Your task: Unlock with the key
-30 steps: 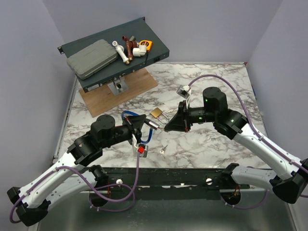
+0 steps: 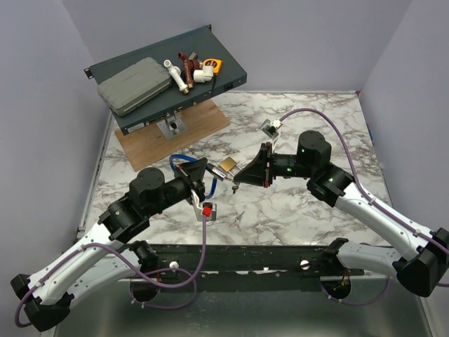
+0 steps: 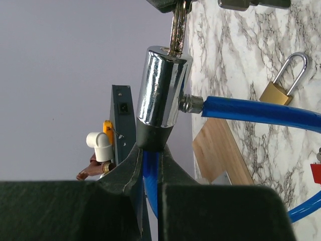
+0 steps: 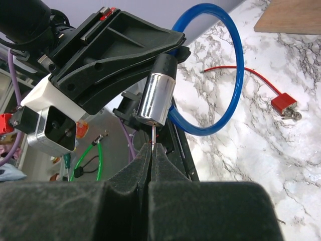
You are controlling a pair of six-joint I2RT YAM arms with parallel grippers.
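A cable lock with a chrome cylinder and a blue cable is in the air between the two arms. My left gripper is shut on the black end of the cylinder. The cable's metal tip meets the cylinder's side; whether it is loose there I cannot tell. A slim metal key reaches into the cylinder's far end face. My right gripper is shut on the key, whose thin shaft shows between the fingertips and the cylinder. From above, the right gripper faces the left gripper closely.
A brass padlock and a red cable padlock lie on the marble table. A small loose key lies nearer the front. The raised dark shelf with a grey case stands at the back left. Right of the arms, the table is clear.
Both grippers have shifted slightly left in the top view, with the lock and key staying together between them. The right gripper has tilted a little. The brass padlock has not moved.
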